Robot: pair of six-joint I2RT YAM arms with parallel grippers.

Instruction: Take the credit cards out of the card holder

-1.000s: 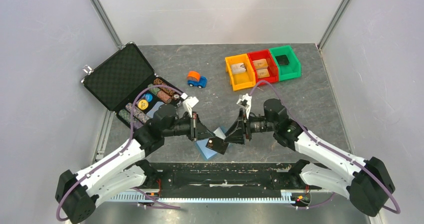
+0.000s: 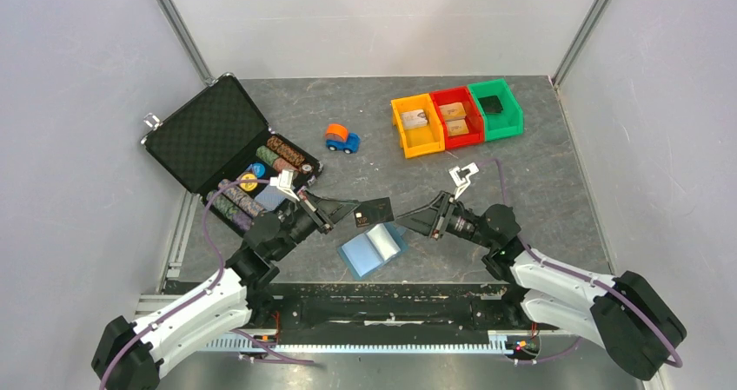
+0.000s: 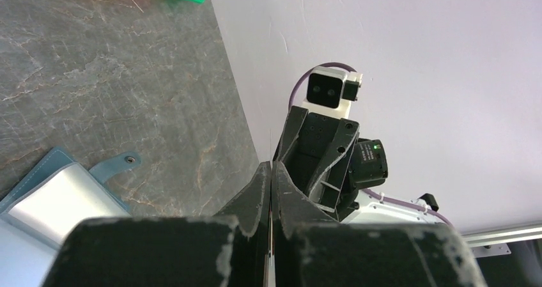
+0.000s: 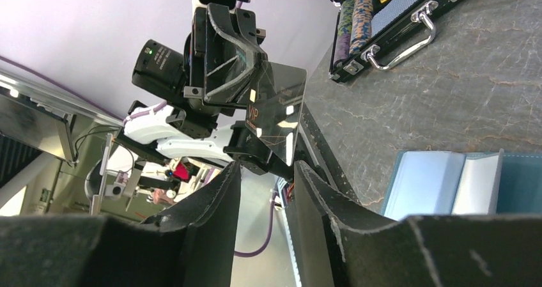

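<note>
A black card [image 2: 374,213] with a chip is gripped along one edge in my left gripper [image 2: 357,204], above the table. From the right wrist view the same card [image 4: 276,108] juts out of the left arm's fingers. Seen from the left wrist, the left fingers [image 3: 259,194] are pressed together on it, the card edge-on. My right gripper is part open, facing the card, with nothing held between its fingertips. The blue card holder [image 2: 359,253] lies spread open on the table below, a white sleeve [image 2: 383,241] showing inside; its strap [image 3: 116,165] sticks out.
Yellow, red and green bins [image 2: 456,121] stand at the back right with items inside. An open case of poker chips [image 2: 256,181] occupies the left. A toy truck [image 2: 341,139] sits at back centre. The table's right side is largely free.
Both grippers have moved away from the table's front edge and apart from each other. The black card went along with the left gripper, turning, and now shows its chip side.
</note>
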